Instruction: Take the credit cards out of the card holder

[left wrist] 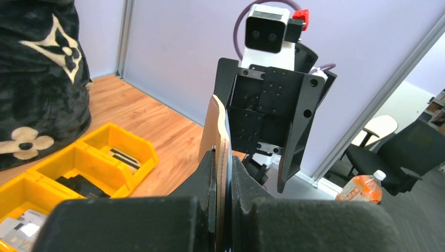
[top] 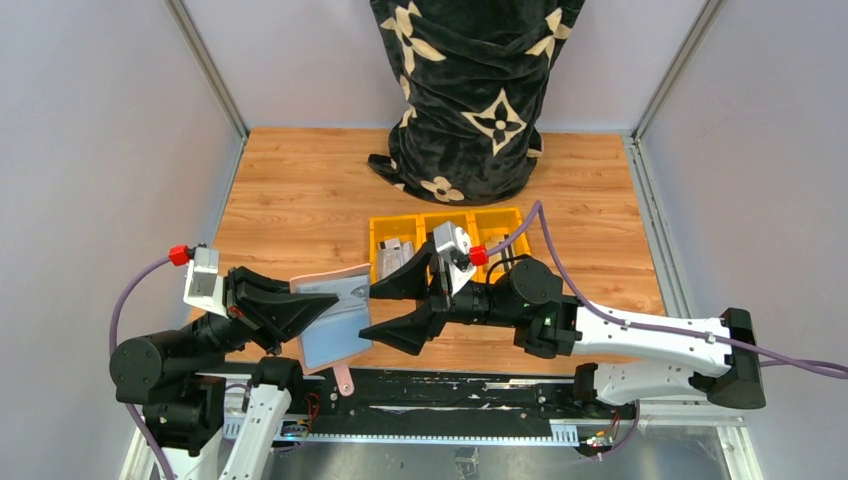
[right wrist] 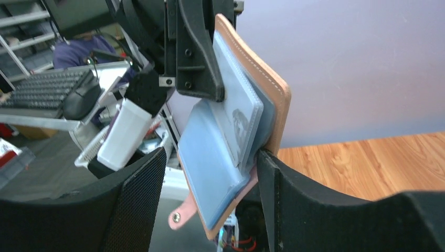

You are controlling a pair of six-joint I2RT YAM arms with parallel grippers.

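Observation:
A thin card holder (top: 335, 335) with a tan border and light-blue pocket faces is held upright by my left gripper (top: 328, 303), shut on it. In the left wrist view it shows edge-on as a tan-rimmed strip (left wrist: 222, 142) between the fingers. A pale card (right wrist: 242, 107) with a small picture on it sits in a clear pocket, in the right wrist view. A pink strap with a snap (right wrist: 183, 212) hangs off the holder. My right gripper (top: 370, 312) stands open at the holder's right edge, its fingers apart with nothing gripped.
On the wooden table, a yellow three-compartment bin (top: 450, 215) stands behind the arms, with small items (left wrist: 23, 228) in it. A dark patterned cloth-covered object (top: 470, 100) rises at the back. The table's left and right sides are clear.

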